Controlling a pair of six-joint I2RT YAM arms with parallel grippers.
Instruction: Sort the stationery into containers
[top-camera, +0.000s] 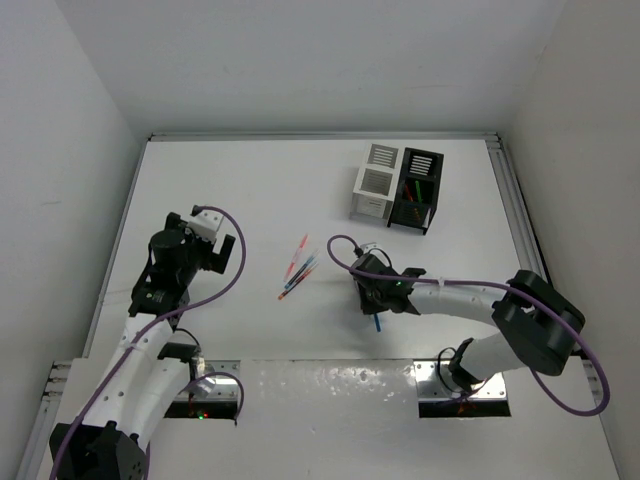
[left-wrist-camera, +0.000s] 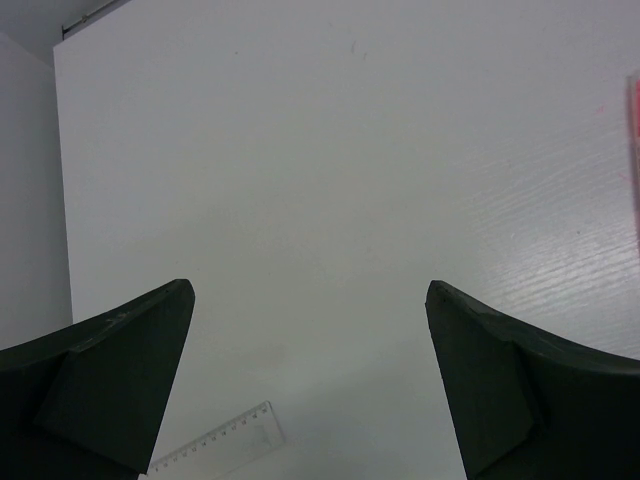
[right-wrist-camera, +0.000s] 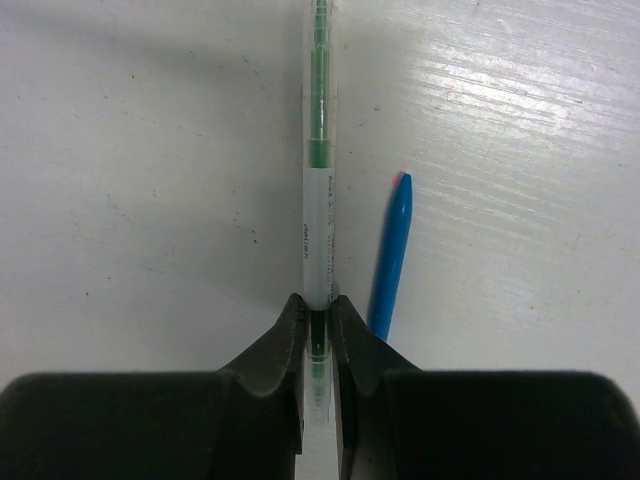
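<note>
My right gripper is shut on a clear-bodied green pen (right-wrist-camera: 318, 200) near one end. A blue stick-like piece (right-wrist-camera: 392, 245) shows beside the pen and passes behind a finger; I cannot tell whether it is also gripped. In the top view, its blue end (top-camera: 377, 323) sticks out below my right gripper (top-camera: 365, 300). On the table's middle lie a pink-red pen (top-camera: 296, 256), a blue pen (top-camera: 300, 269) and an orange-red pen (top-camera: 296, 284). My left gripper stands open and empty, left of these pens.
A white container (top-camera: 372, 180) and a black container (top-camera: 428, 180) stand side by side at the back right; red and green items show inside the black one. A clear ruler (left-wrist-camera: 220, 442) lies near the left gripper. The table's back left is bare.
</note>
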